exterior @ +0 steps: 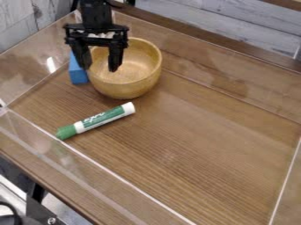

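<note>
My gripper (95, 54) is at the top left, its black fingers spread open over the left part of a yellow bowl (139, 75). A blue object (77, 70) lies just left of the bowl, partly behind the gripper. A green and white tube (95, 120) lies diagonally on the wooden table (200, 149) below the bowl. I cannot tell whether the fingers touch anything.
The right and lower parts of the table are clear. A white wall or edge runs along the top left, with the table's edge at the lower left.
</note>
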